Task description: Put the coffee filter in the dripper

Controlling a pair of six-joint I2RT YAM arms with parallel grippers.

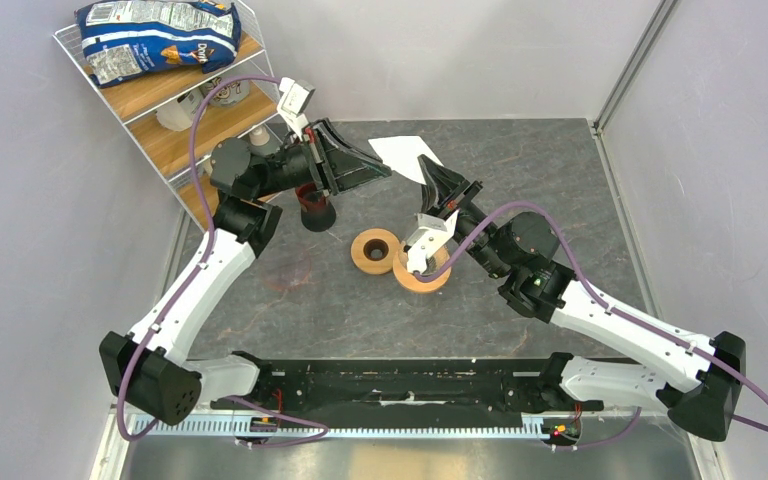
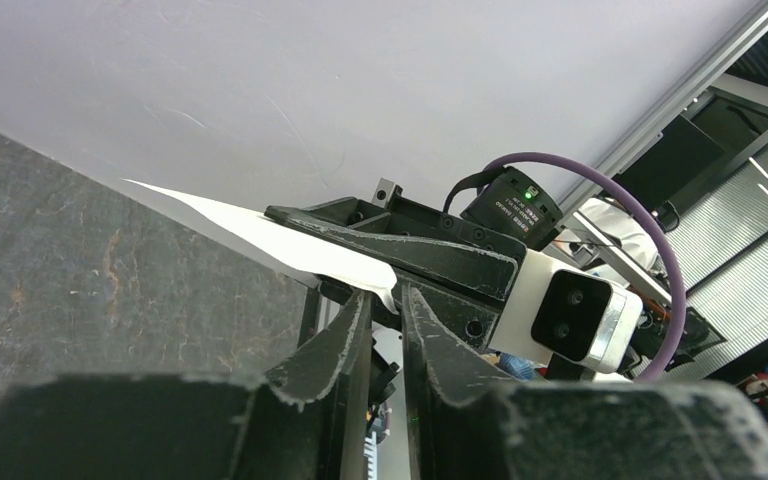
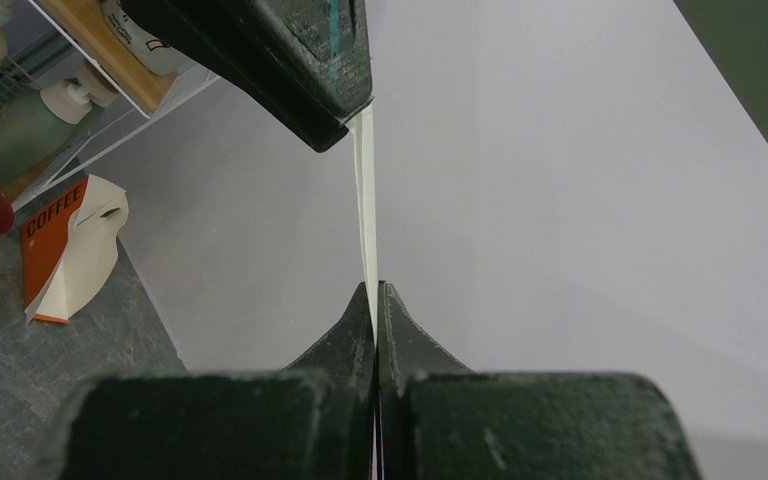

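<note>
A white paper filter is held up in the air by my right gripper, which is shut on its edge; in the right wrist view it shows edge-on as a thin strip. My left gripper sits at the filter's left side. In the left wrist view its fingertips meet the filter's lower end; the gap between them is narrow, and whether they grip is unclear. Wooden rings, perhaps the dripper stand, sit on the floor below, the right one partly hidden by my right wrist.
A red-and-black container stands left of the rings. A wire shelf with a blue bag and cups fills the back left. A coffee packet lies near it. The grey floor at back right is clear.
</note>
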